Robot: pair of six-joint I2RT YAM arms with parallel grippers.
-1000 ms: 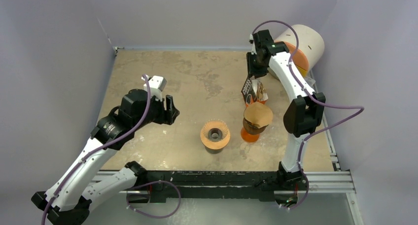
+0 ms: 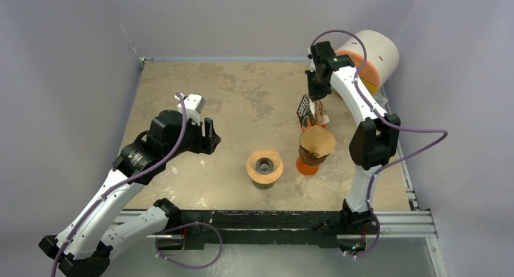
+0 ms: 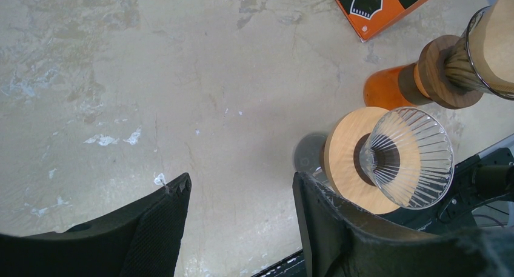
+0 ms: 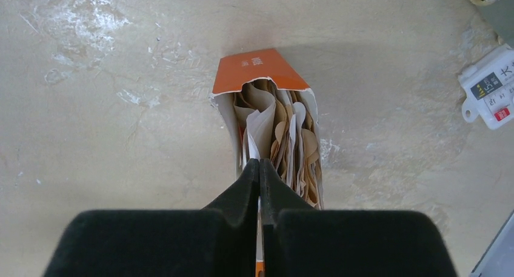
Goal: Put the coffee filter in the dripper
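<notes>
An empty glass dripper (image 3: 418, 162) on a wooden collar (image 2: 264, 173) stands at front centre. Behind it to the right, an open box of coffee filters (image 4: 260, 71) has upright papers inside. My right gripper is over the box, fingertips together at a white filter's edge; whether paper is pinched between them is unclear. My left gripper is open over bare table, left of the dripper, nothing between its fingers.
A second dripper holding brown filters (image 2: 317, 142) on an orange base stands right of the empty one. A white cylinder (image 2: 379, 59) and a small white plastic item (image 4: 488, 89) are at the back right. The left table is clear.
My right gripper has lowered slightly toward the filter box. The left arm looks unchanged.
</notes>
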